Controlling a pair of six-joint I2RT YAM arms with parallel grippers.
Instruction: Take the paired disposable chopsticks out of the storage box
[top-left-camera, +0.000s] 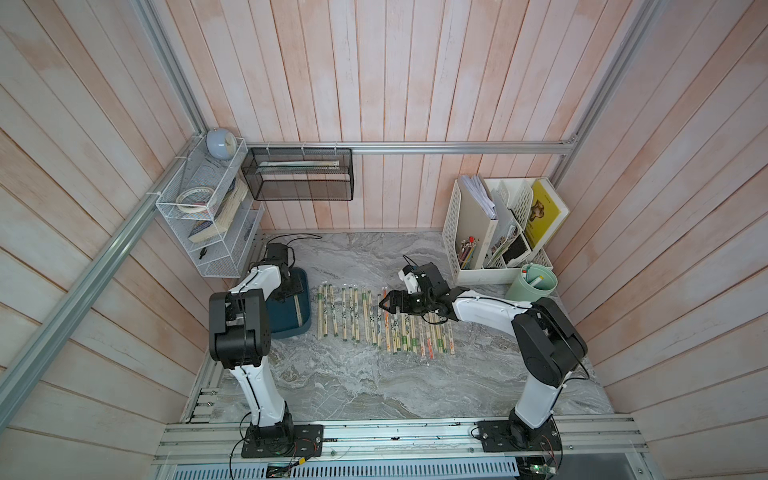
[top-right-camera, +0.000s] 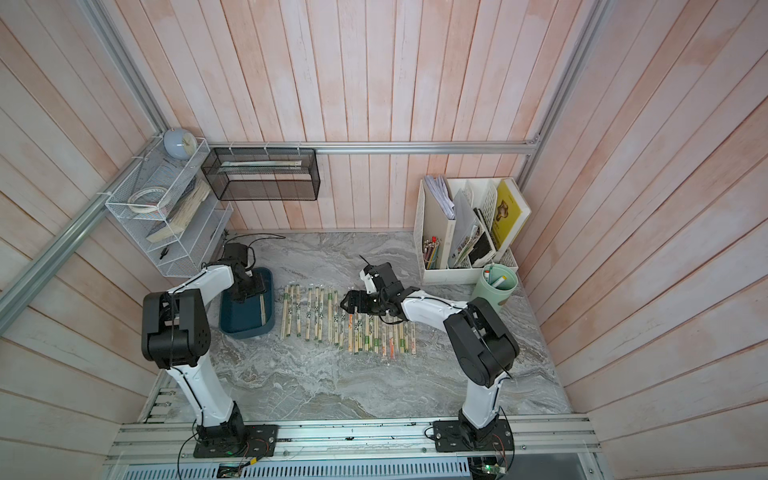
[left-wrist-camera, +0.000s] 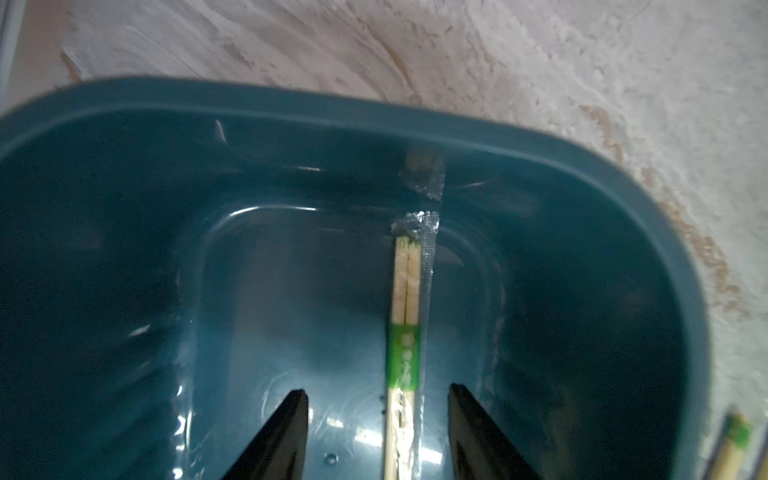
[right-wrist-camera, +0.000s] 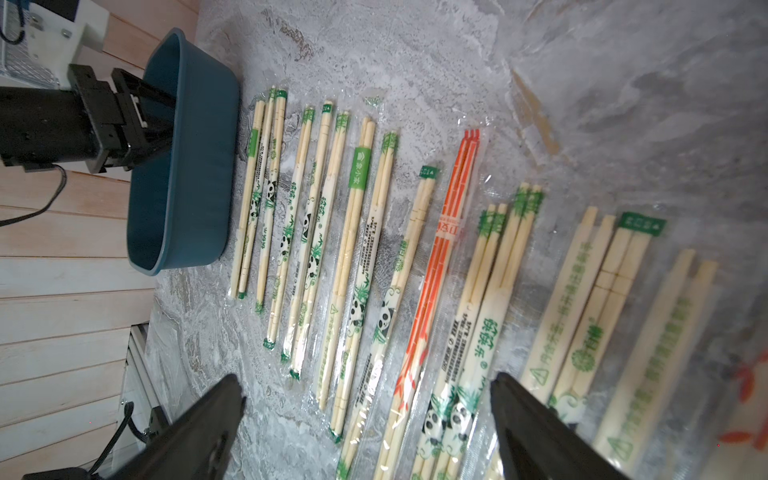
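Note:
One wrapped pair of chopsticks (left-wrist-camera: 405, 352) with a green band lies lengthwise on the floor of the dark blue storage box (top-left-camera: 285, 329). In the left wrist view my left gripper is open over the box, its fingers (left-wrist-camera: 276, 440) apart on either side of the chopsticks' line; nothing is gripped. My right gripper is open and empty above a row of wrapped chopsticks (top-right-camera: 312, 316) on the table. That row lies side by side to the right of the box, with green, panda and red prints. In the top views, part of the row hides under the right gripper.
A white file holder (top-left-camera: 488, 275) and a green cup (top-left-camera: 532, 284) stand at the back right. White mesh shelves (top-left-camera: 220, 260) rise behind the box at the left. Bare marble tabletop (top-left-camera: 360, 392) lies in front of the row.

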